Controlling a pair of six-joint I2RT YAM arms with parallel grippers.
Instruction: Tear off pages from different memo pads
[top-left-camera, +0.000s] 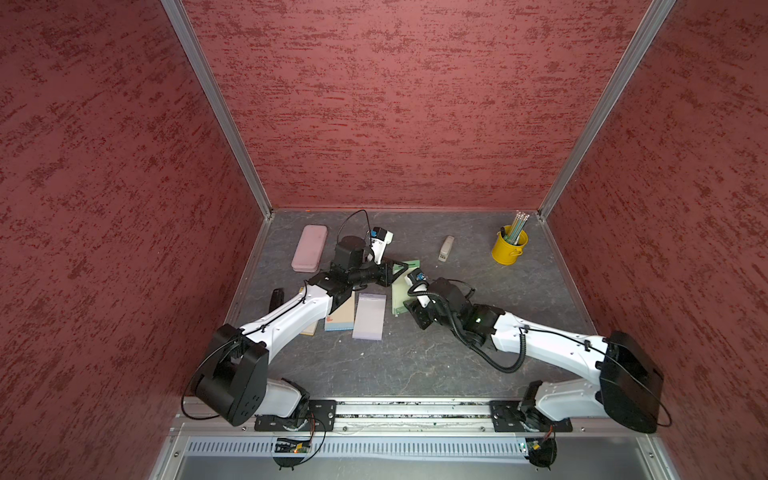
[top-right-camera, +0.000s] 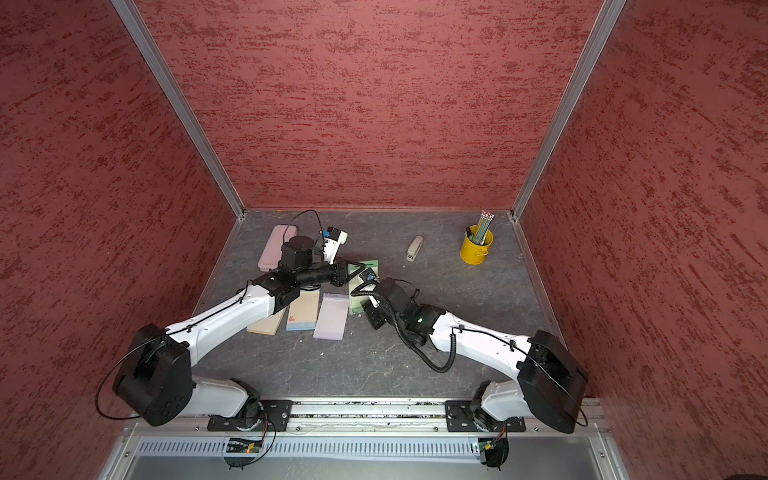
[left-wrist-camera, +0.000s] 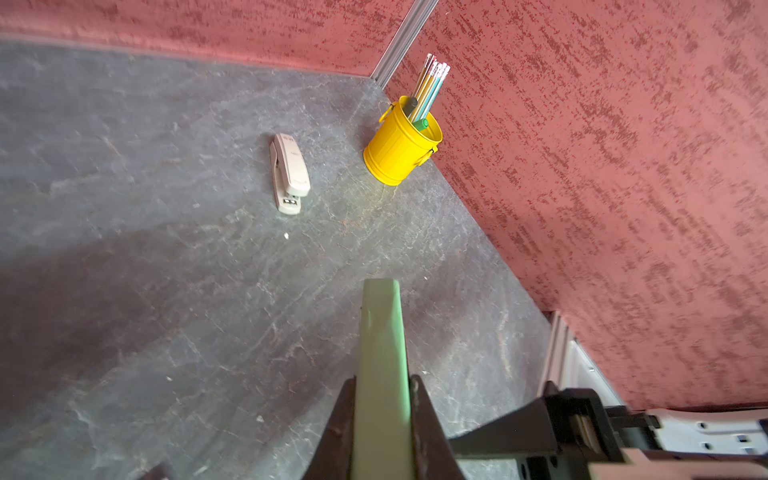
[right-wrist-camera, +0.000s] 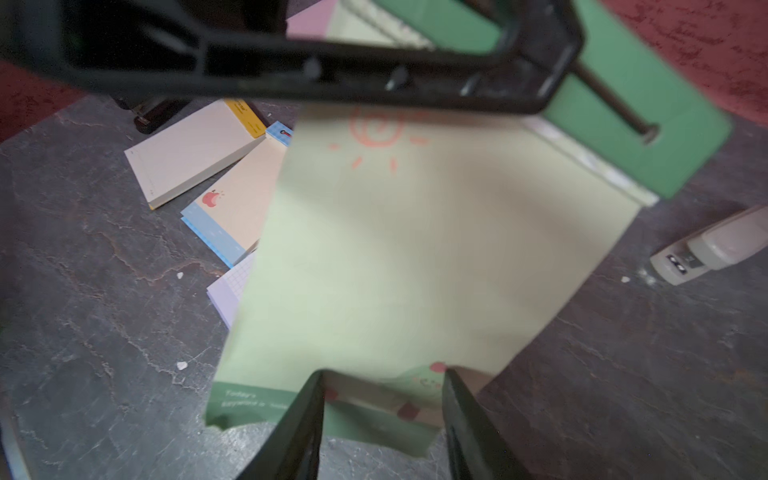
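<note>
A green memo pad (right-wrist-camera: 448, 248) hangs by its green bound edge from my left gripper (top-left-camera: 401, 270), which is shut on it. Its pale pages carry a sun drawing and a green printed strip along the lower edge. In the left wrist view, the pad's green spine (left-wrist-camera: 382, 368) rises between the fingers. My right gripper is part open at the pad's lower edge, with one fingertip on each side of the middle of that edge. Whether a page lies between its fingers is hard to tell.
A lilac pad (top-left-camera: 369, 317), an orange-and-blue pad (top-left-camera: 340, 314) and a cream pad (right-wrist-camera: 194, 152) lie on the left. Behind them is a pink case (top-left-camera: 309, 248). A stapler (top-left-camera: 446, 248) and a yellow bucket of pencils (top-left-camera: 508, 246) stand at the back right. The front right is clear.
</note>
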